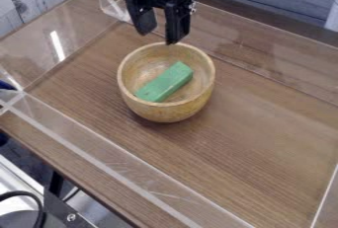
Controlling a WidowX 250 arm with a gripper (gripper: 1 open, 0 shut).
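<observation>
A tan round bowl [165, 107] sits in the middle of the wooden table, with a green rectangular block [164, 83] lying diagonally inside it. My dark gripper [160, 27] is behind and above the bowl, apart from the block, its two fingers spread open and pointing down with nothing visible between them.
The wooden table [238, 153] is clear to the right and front of the bowl. A dark cable [38, 197] lies at the lower left. Clear material shows along the left side and behind the gripper at the top.
</observation>
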